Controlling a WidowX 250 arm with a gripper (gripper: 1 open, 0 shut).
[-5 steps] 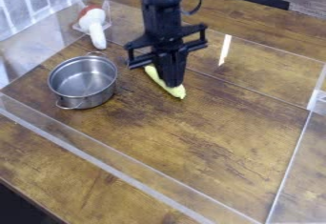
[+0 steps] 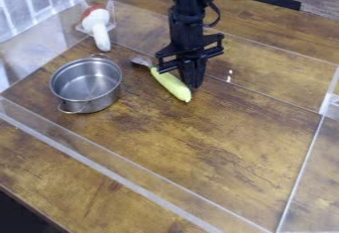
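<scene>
The black robot arm with its gripper [image 2: 185,64] hangs from the top centre, low over the table, just above and behind a pale yellow elongated object [image 2: 171,86], which looks like a vegetable. A grey implement [image 2: 143,62] lies at that object's upper left end. The fingertips are dark and small; whether they touch the yellow object or hold anything is hard to tell. A steel pot [image 2: 85,84] stands to the left.
A white object with a red part [image 2: 95,27] lies at the back left. The wooden table [image 2: 212,168] is bare at the front and right. Clear panels or edges border the area.
The arm has moved to the right and looks narrower in view. The yellow object and pot are in about the same places.
</scene>
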